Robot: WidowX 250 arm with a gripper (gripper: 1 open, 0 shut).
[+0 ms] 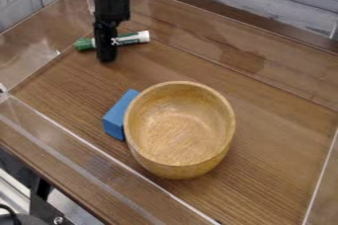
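My black gripper [107,51] is low at the upper left of the camera view, in among a green and white cylindrical object [130,38] lying on the wooden table. The gripper looks shut; whether anything sits between its fingers cannot be made out, as the dark fingers are small and overlap the object.
A large light wooden bowl [181,128] stands at the lower middle, with a blue block [121,111] beside its left side. The right and upper middle of the table [251,51] are clear. The table's edge runs along the left.
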